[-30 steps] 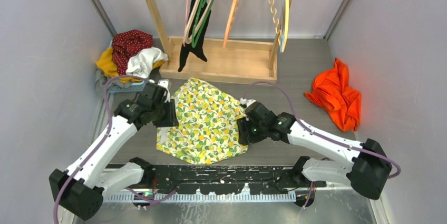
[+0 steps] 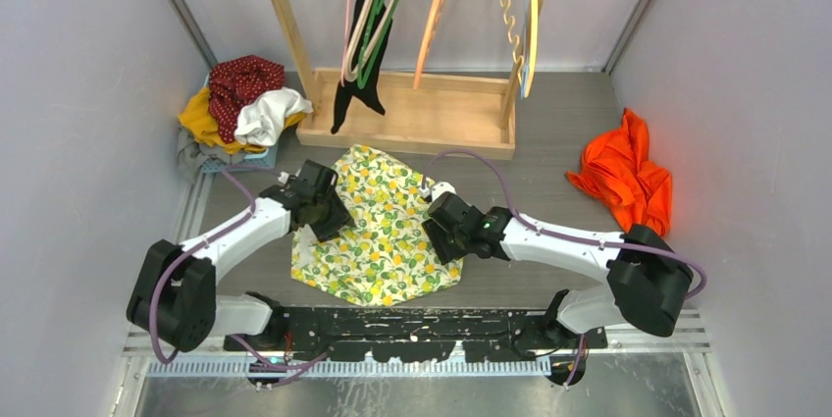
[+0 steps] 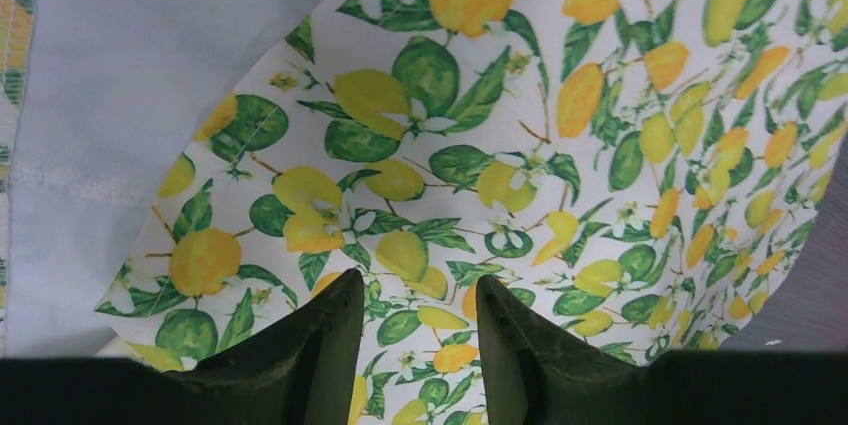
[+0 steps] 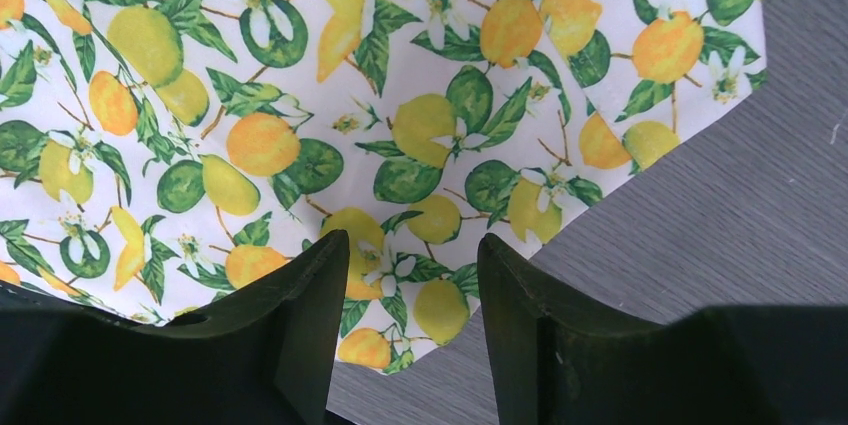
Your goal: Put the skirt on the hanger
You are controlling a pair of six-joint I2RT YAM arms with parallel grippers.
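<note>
Spread out on the grey floor is the skirt (image 2: 388, 240), white with a print of lemons and green leaves. Over its left part hovers my left gripper, open, with a stretch of flat lemon cloth beneath its fingers. A pale blue-white patch of the skirt's plain side (image 3: 130, 95) shows at upper left in the left wrist view. My right gripper is open over the skirt's right edge, with cloth and some bare floor below. Hangers hang from the rack: green (image 2: 388, 15), orange (image 2: 437, 15) and yellow (image 2: 533, 20) among several.
Behind the skirt stands the wooden rack base (image 2: 422, 113), a black garment (image 2: 363, 74) hanging over it. At left, a blue basket (image 2: 257, 159) holds piled clothes. An orange cloth (image 2: 626, 179) lies at right, with bare floor between it and the skirt.
My left gripper has moved rightward, further in over the skirt. The right gripper has shifted left over the cloth. The skirt lies much as before.
</note>
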